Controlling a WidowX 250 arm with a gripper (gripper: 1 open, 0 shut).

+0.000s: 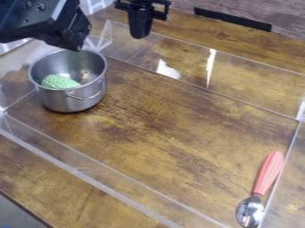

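Note:
A steel pot (84, 96) with a side handle stands at the left, holding a green, bumpy object (57, 82). A black robot arm (36, 20) reaches in at the top left, over the back of the pot. At the top, behind and right of the pot, a black fixture (141, 20) points down; whether it is the gripper or a mount, and the state of its fingers, I cannot tell. An ice-cream scoop with a red handle (268, 174) lies at the lower right.
The wooden table (155, 142) is clear across its middle, inside transparent edging strips. A dark strip (233, 18) runs along the back.

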